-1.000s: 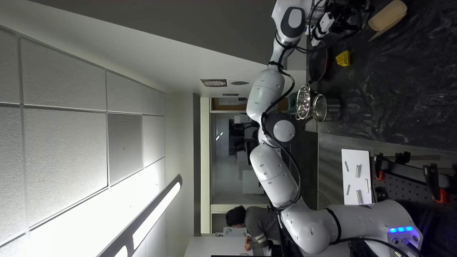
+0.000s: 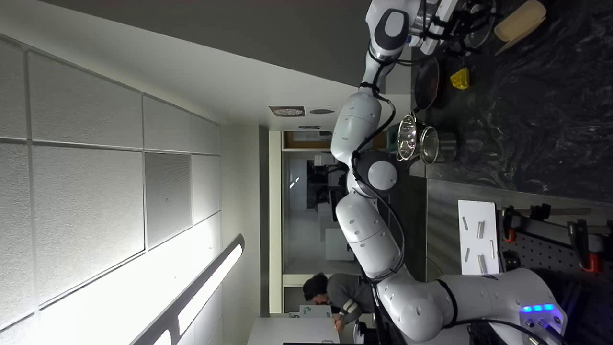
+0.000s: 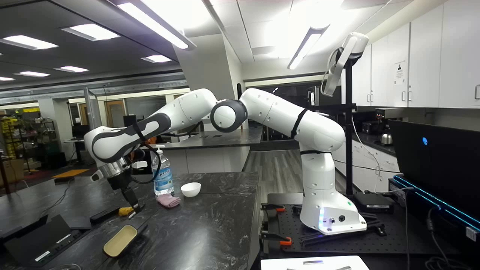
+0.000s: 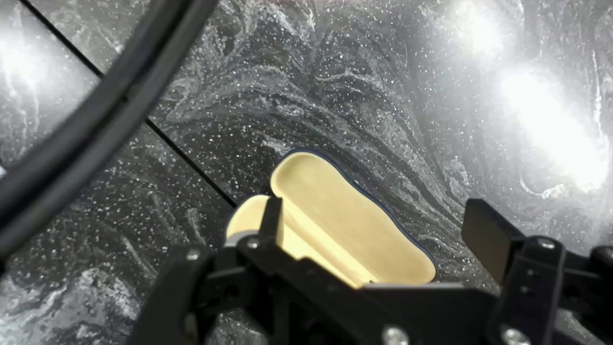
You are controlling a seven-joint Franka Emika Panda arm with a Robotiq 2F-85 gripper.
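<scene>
An open case with a cream lining and a dark blue rim (image 4: 356,221) lies on the dark marbled counter in the wrist view. Its lower left part is hidden behind my gripper, whose two fingers stand wide apart with nothing clasped between them. In exterior view 2 the same case (image 3: 120,241) rests on the counter below and nearer the camera than my gripper (image 3: 133,210). A small yellow object (image 3: 125,210) appears right by the fingertips there. Exterior view 1 shows the case (image 2: 520,23) to the right of the dark, partly blurred gripper (image 2: 461,31).
A pump bottle (image 3: 163,175) of clear liquid, a pink cloth (image 3: 168,200) and a white bowl (image 3: 191,189) stand together on the counter. Exterior view 1 also shows a dark pan (image 2: 426,83), a colander (image 2: 406,137) and a metal pot (image 2: 442,143). The counter toward the robot base has a metal pot and a colander on it.
My gripper and its white wrist mount have turned in exterior view 1, while the rest of the arm looks nearly still. The case and yellow object have stayed put. A person in the background shifted.
</scene>
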